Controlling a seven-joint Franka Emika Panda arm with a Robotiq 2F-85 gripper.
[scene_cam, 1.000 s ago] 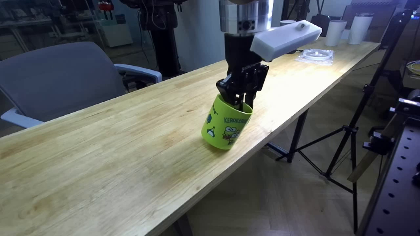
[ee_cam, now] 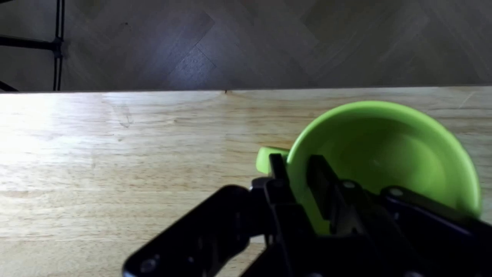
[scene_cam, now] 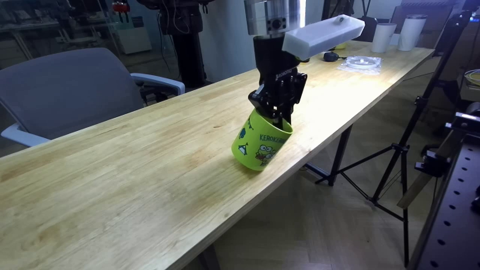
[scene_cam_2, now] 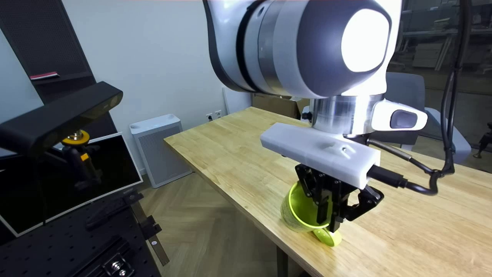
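A lime-green mug with cartoon frogs and lettering leans over on the wooden table, its rim tipped toward my arm and the low side of its base at the tabletop. My gripper points down and is shut on the mug's wall, with one finger inside the mug and the other outside by the handle. In the second exterior view, the mug's empty inside shows, and its handle lies low beneath the fingers.
The table's edge runs close beside the mug, with floor beyond. At the far end stand white cups and a plastic-wrapped item. A grey chair is along the opposite side. Much of the tabletop is bare.
The mug leans further over than a second ago, its rim shifted right and slightly down in the first exterior view. My wrist has tilted and moved slightly left there; the grip persists.
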